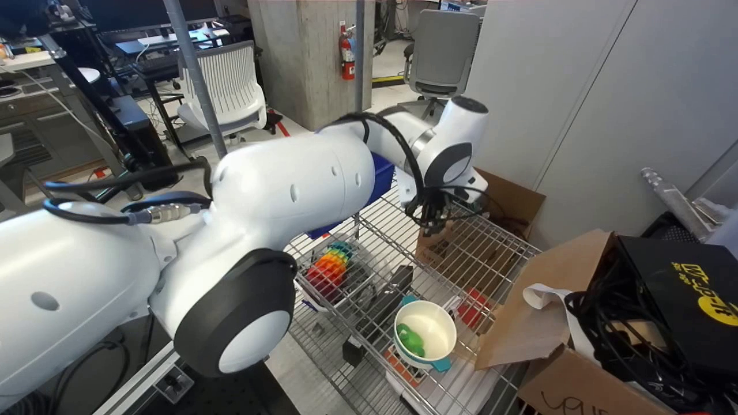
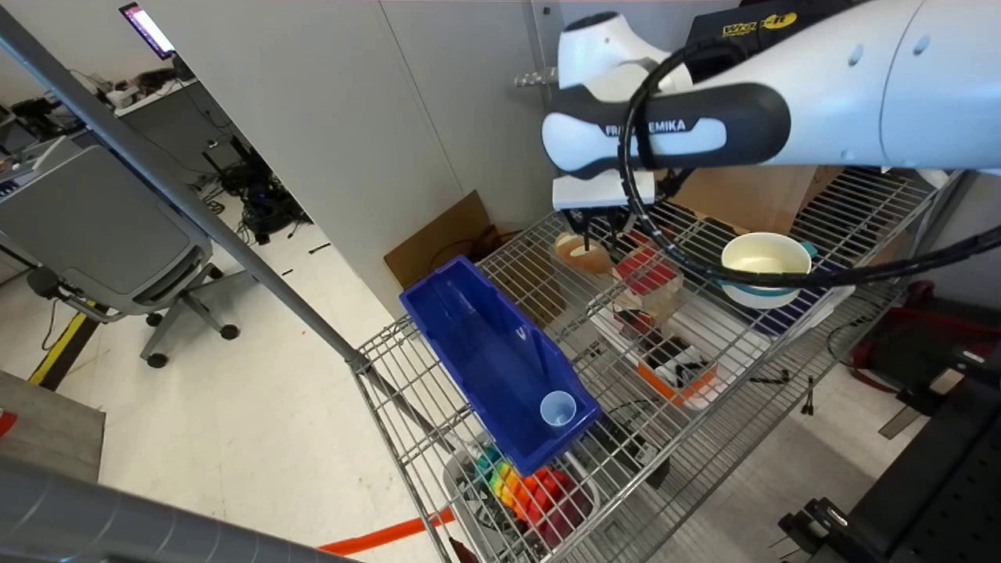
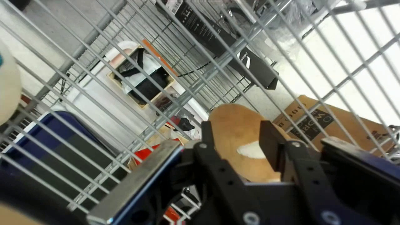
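Observation:
A rounded orange-brown object [image 3: 232, 142] with a white patch shows behind and between my fingertips in the wrist view. It extends past the right finger [image 3: 270, 144]. My gripper is part open, with a clear gap between its dark fingers; whether either pad touches the object cannot be told. In exterior view 2, the fingers of the gripper [image 2: 598, 239] point down at the same orange-brown object [image 2: 582, 255], and one tip overlaps it. Exterior view 1 shows the gripper [image 1: 432, 227] over the far part of the rack, with the object not clearly visible.
On the wire rack stand a cream-and-teal pot [image 1: 436, 331] with a green item [image 1: 410, 340] inside and a long blue bin [image 2: 488, 366] holding a pale blue cup [image 2: 558, 408]. An open cardboard box [image 1: 546, 325] borders the rack. Some wire mesh between them is bare.

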